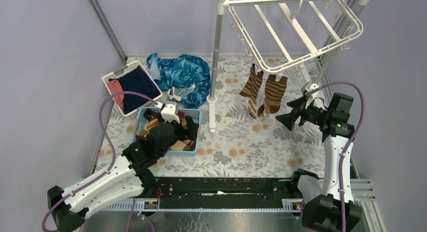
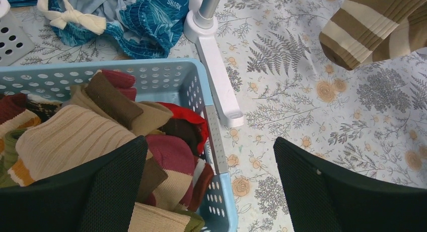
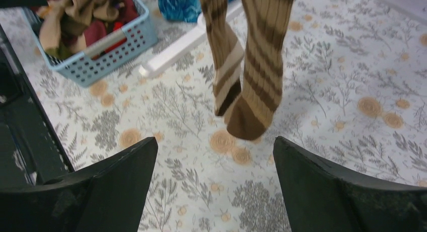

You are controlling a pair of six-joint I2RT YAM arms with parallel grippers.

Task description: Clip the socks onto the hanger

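Two brown striped socks hang from the front edge of the white hanger [image 1: 272, 68], a left sock [image 1: 253, 84] and a right sock [image 1: 275, 94], side by side and clear of both grippers. Above the blue basket [image 2: 201, 86] of loose socks, my left gripper stands open with nothing between its fingers. Rolled and folded socks [image 2: 75, 134] fill that basket. My right gripper is open and empty, to the right of the hanging socks in the top view. The socks' upper ends lie outside the right wrist view.
A white basket [image 1: 107, 80] with dark and pink cloth stands at the back left, beside a blue plastic bag [image 1: 184, 73]. The hanger's pole [image 1: 216, 56] and foot stand just right of the blue basket. Patterned floor [image 1: 236, 146] between the arms is clear.
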